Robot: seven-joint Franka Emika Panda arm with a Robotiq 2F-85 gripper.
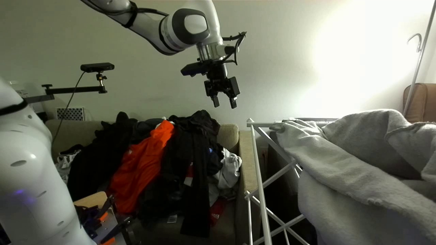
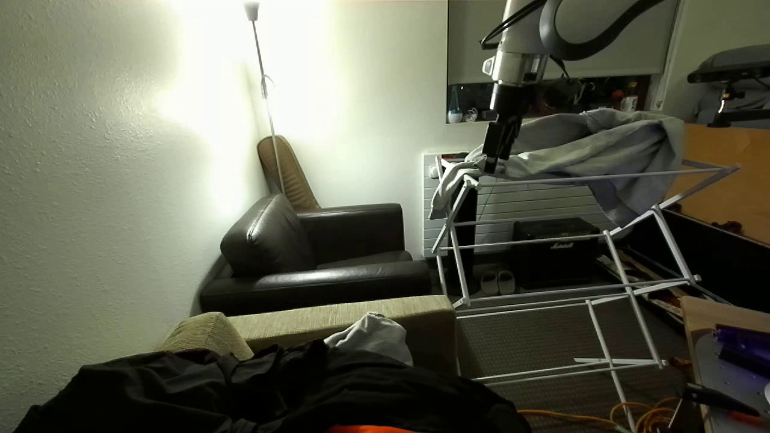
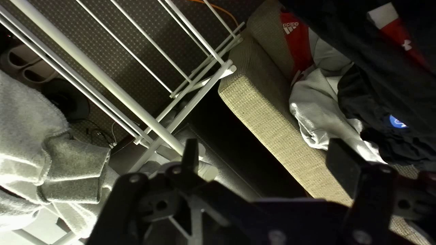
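My gripper (image 1: 224, 102) hangs in the air above the right end of the sofa, pointing down. Its two fingers stand apart with nothing between them, as the wrist view also shows. A grey fleece garment (image 1: 359, 163) lies draped over the white drying rack (image 1: 261, 183), to the right of my gripper. In the wrist view, a cuff of this garment (image 3: 75, 171) hangs at the left. Dark clothes (image 1: 196, 155), an orange-red garment (image 1: 141, 165) and a light grey piece (image 1: 229, 168) are heaped on the sofa (image 1: 246, 163), below and left of my gripper.
A black leather armchair (image 2: 325, 252) stands by the wall behind the rack. At lower left is a small table (image 1: 92, 200) with tools. A camera on an arm (image 1: 97, 67) juts out at left. The air around my gripper is free.
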